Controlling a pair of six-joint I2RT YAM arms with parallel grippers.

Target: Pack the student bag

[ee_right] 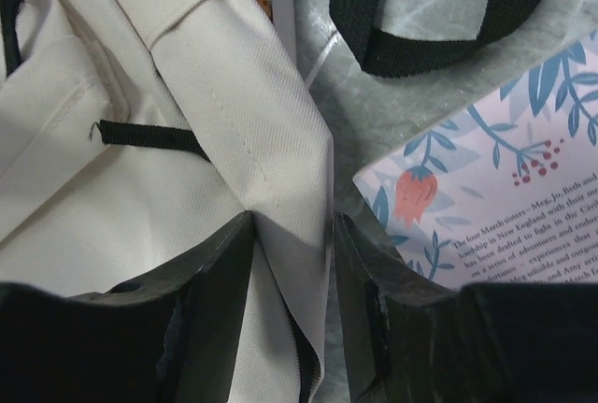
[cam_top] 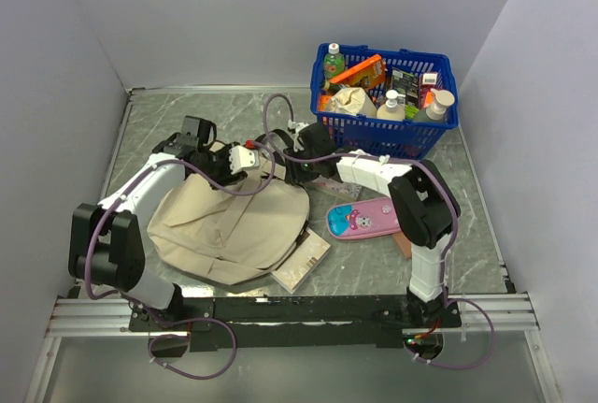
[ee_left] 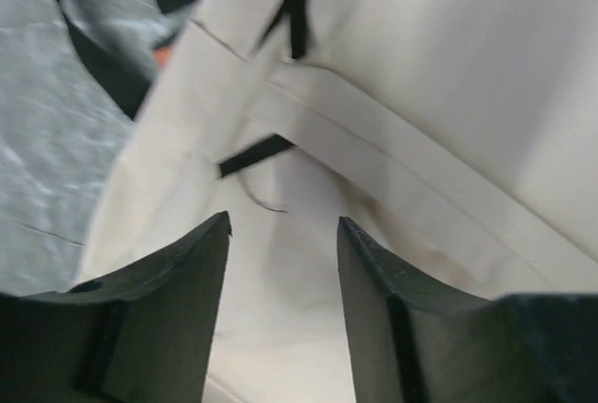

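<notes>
The beige canvas bag lies flat and rumpled on the left of the table, with black straps at its far side. My left gripper is over the bag's upper part. In the left wrist view its fingers stand apart above the cloth, with nothing gripped. At the bag's right edge is my right gripper. Its fingers are part open in the right wrist view, one on either side of the folded cloth edge, with a gap beside the fold. The inside of the bag is mostly hidden.
A blue basket full of bottles and boxes stands at the back right. A floral notebook lies right of the bag, near a pink pencil case and a brown item. A pale book sits against the bag's front edge.
</notes>
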